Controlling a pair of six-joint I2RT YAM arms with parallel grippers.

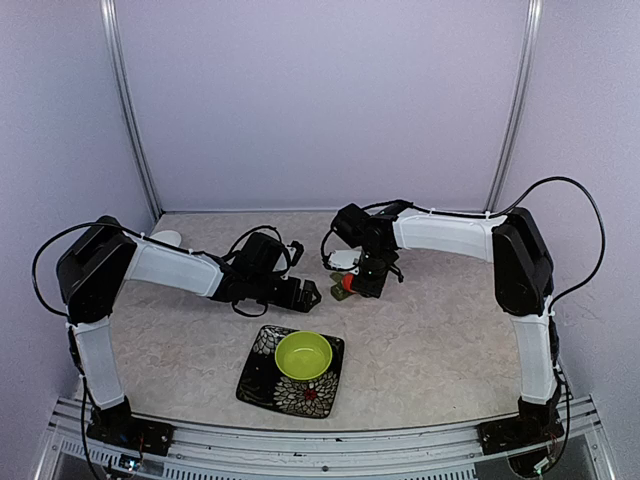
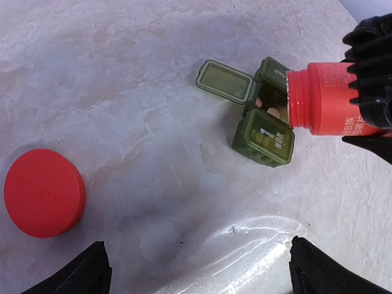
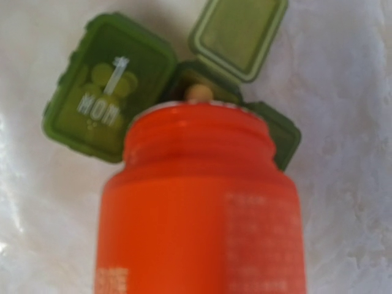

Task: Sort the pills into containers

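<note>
A red pill bottle point(image 2: 331, 98) is gripped by my right gripper, tipped on its side with its uncapped mouth over the green pill box point(image 2: 263, 136). In the right wrist view a pill point(image 3: 199, 93) shows just past the rim of the bottle point(image 3: 202, 202). The middle compartment has its lid point(image 2: 225, 81) flipped open, and a few pills point(image 2: 273, 112) are visible inside. The compartment marked MON point(image 3: 110, 89) is shut, with several pills under its lid. My left gripper stands open, nothing between its fingers, over bare table.
A red cap point(image 2: 45, 193) lies on the table, left in the left wrist view. Nearer the front, a yellow-green bowl point(image 1: 304, 356) rests on a black flowered tray point(image 1: 262, 385). A white round object point(image 1: 167, 238) sits behind the left arm. The front right is clear.
</note>
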